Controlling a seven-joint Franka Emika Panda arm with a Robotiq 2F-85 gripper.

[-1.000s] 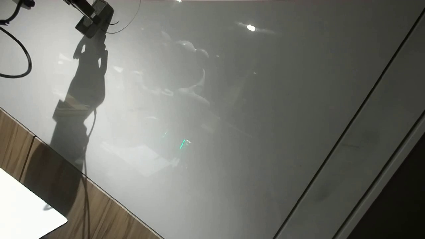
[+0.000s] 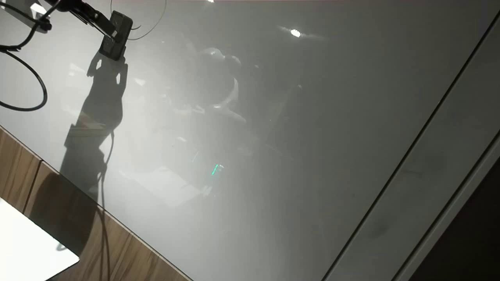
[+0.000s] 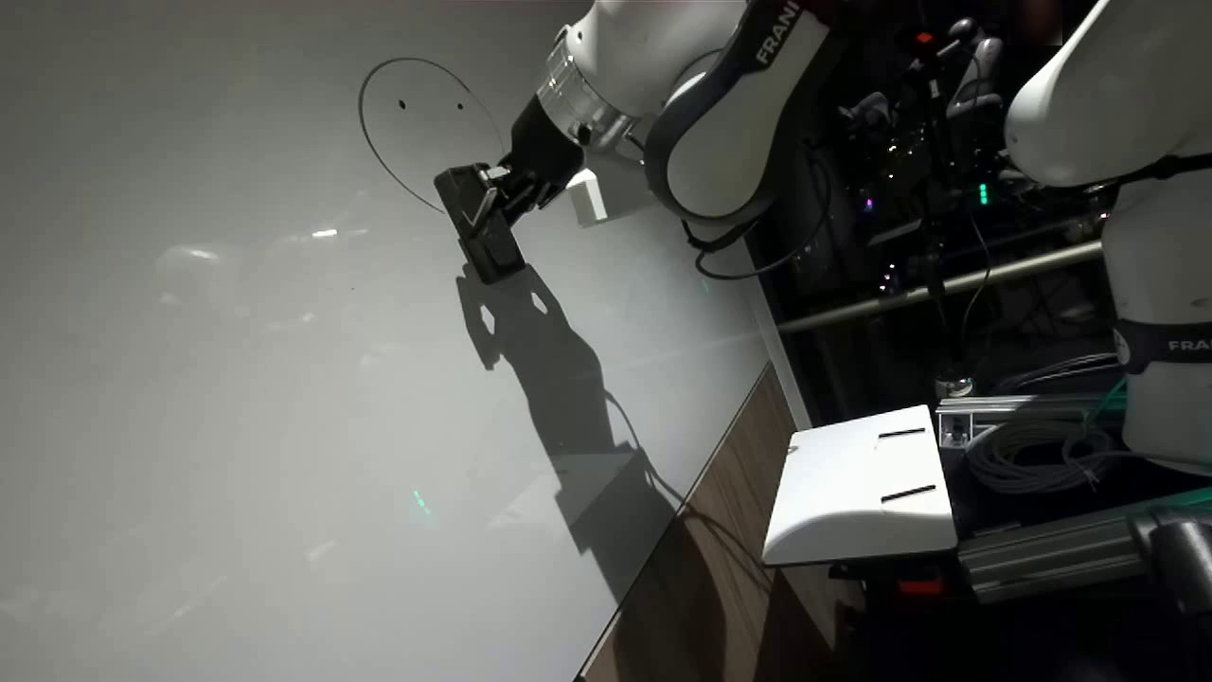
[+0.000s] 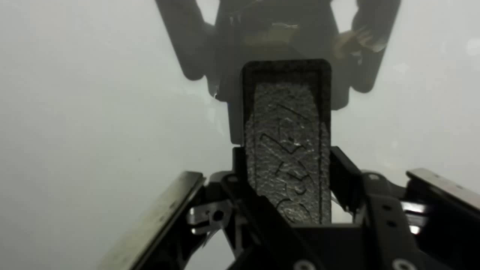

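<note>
A dark rectangular eraser (image 4: 288,148) with raised marks on its face fills the middle of the wrist view. My gripper is shut on it, with a black finger (image 4: 344,173) along either long side. In exterior view 2 the eraser (image 3: 482,224) is at the whiteboard (image 3: 227,398); whether it touches the surface I cannot tell. Just beside it is a thin drawn outline (image 3: 363,108), rounded, with two dots inside. Exterior view 1 shows part of that drawn line (image 2: 157,24) right of the eraser (image 2: 116,35), plus a short curved stroke (image 2: 136,28).
Wood-grain panels (image 2: 61,201) border one side of the board. A white flat panel (image 3: 864,489) stands by the robot base. My arm's cable (image 2: 44,89) loops beside it. Wide board area around is bare apart from reflections and the arm's shadow.
The eraser, held in my gripper, has shifted slightly down and right in exterior view 1 and turned a little steeper. The cable loop moved down and right with the arm.
</note>
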